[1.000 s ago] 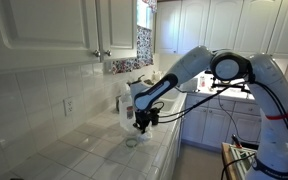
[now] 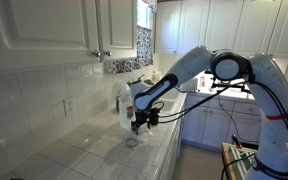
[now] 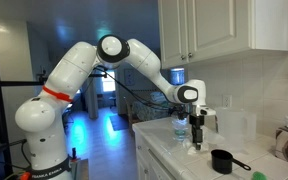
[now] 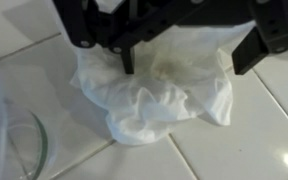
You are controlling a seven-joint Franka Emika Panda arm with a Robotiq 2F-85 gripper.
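A crumpled white cloth or paper [image 4: 149, 98] lies on the tiled counter in the wrist view, below and between my fingers. My gripper is open above it, with one finger [image 4: 125, 52] over the cloth's left part and the other [image 4: 248, 52] near its right edge. The upper part of the cloth is hidden behind the gripper. In exterior view 2 the gripper [image 3: 196, 140] points down, low over the counter, with a bit of the white cloth [image 3: 195, 151] beneath it.
A clear round vessel [image 4: 24, 140] stands left of the cloth in the wrist view. A black pot [image 3: 224, 161] and a green item [image 3: 258, 175] sit nearby on the counter. White tiles [image 2: 72, 158] toward the front are bare; wall cabinets [image 3: 229, 30] hang above.
My gripper looks very slightly farther left in exterior view 1. Otherwise the arm and the counter look the same.
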